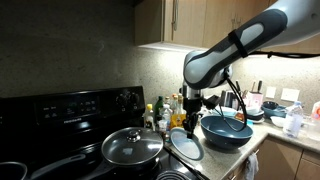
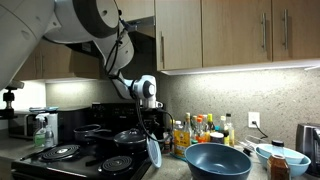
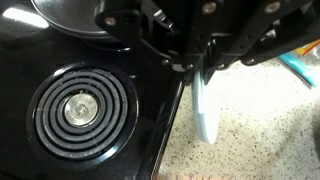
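Note:
A pale blue-white plate [image 1: 186,146] hangs on edge, tilted, over the border between the stove and the counter. My gripper [image 1: 190,132] is shut on its upper rim. In exterior view 2 the plate [image 2: 154,152] appears as a narrow oval below the wrist. From the wrist view, the plate [image 3: 206,112] is seen nearly edge-on between the fingers, above the speckled counter just right of the stove edge. Whether its lower edge touches the counter, I cannot tell.
A lidded pan [image 1: 132,148] sits on the black stove, left of the gripper. A bare coil burner [image 3: 82,112] lies close by. To the right stands a large dark blue bowl [image 1: 226,130]. Several bottles [image 2: 195,130] line the wall behind.

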